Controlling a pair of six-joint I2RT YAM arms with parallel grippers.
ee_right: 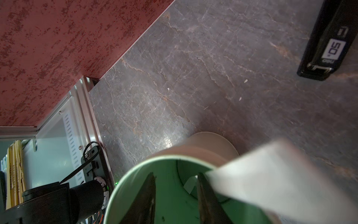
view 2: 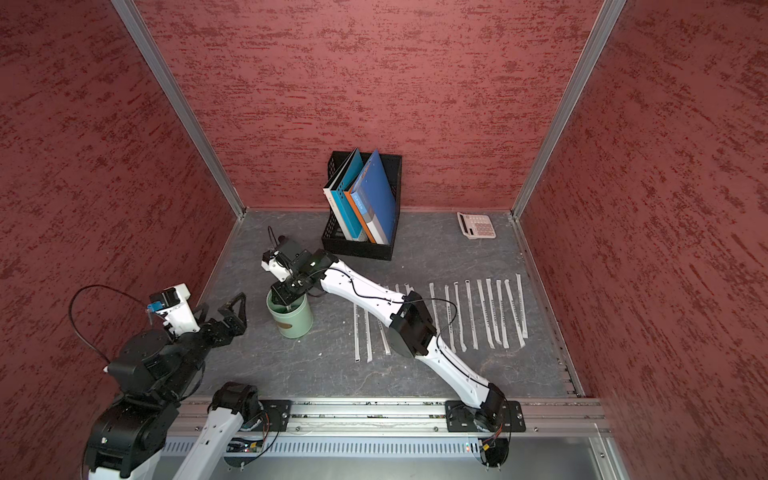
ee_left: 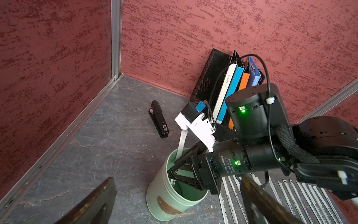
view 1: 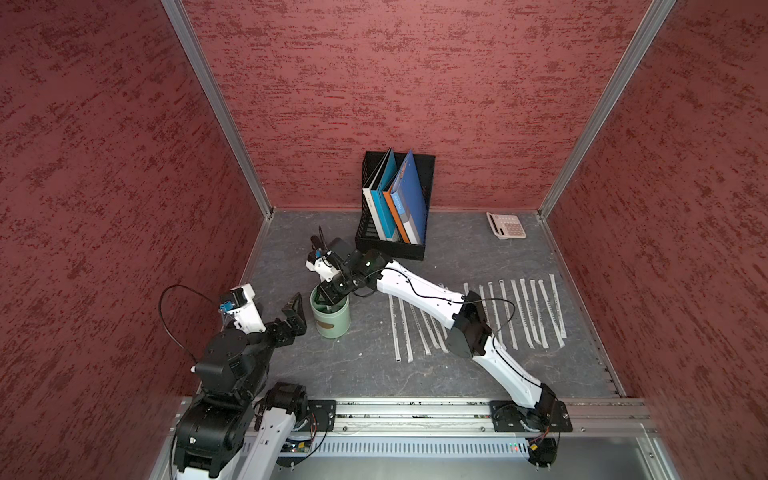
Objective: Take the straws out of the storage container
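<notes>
The green cylindrical container (view 1: 331,324) stands on the left of the table. A white straw leans in it, blurred close up in the right wrist view. My right gripper reaches into the container's mouth with open fingers, close beside that straw. My left gripper (view 1: 295,312) is open and apart from the container, to its left. Several straws (view 2: 480,312) lie in a row on the table, right of the container.
A black crate (view 2: 360,249) of folders stands at the back, a calculator (view 2: 476,225) at the back right. A black stapler (ee_left: 158,118) lies behind the container. The front left of the table is clear.
</notes>
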